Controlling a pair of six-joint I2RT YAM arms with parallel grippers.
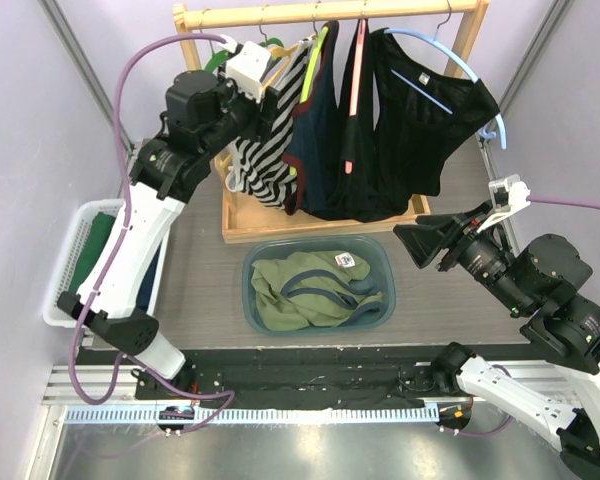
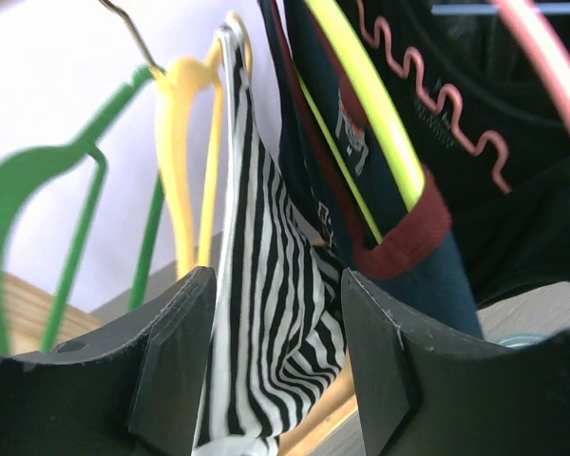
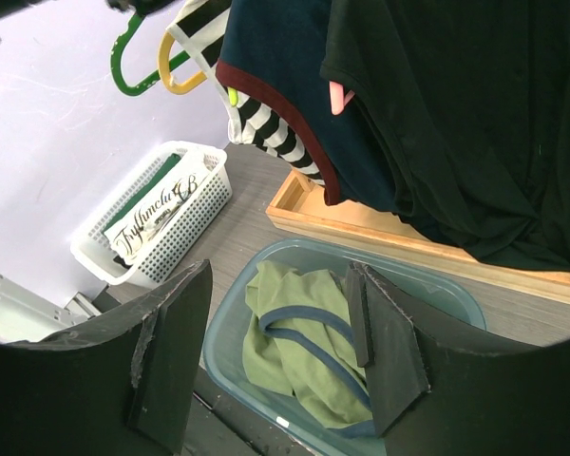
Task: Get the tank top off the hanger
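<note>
A black-and-white striped tank top [image 1: 270,165] hangs from a yellow hanger [image 2: 178,114] on the wooden rack, between a green hanger [image 2: 38,161] and a navy top with maroon trim [image 1: 314,150]. My left gripper is open at the striped top, which shows between and beyond its fingertips; whether they touch it I cannot tell. My right gripper stands apart at the right, below the black garments, with a gap between its fingers.
A teal bin [image 1: 254,320] with olive cloth sits below the rack. A white basket [image 3: 180,237] with folded clothes is at the left. Black tops [image 1: 410,140] hang at the right.
</note>
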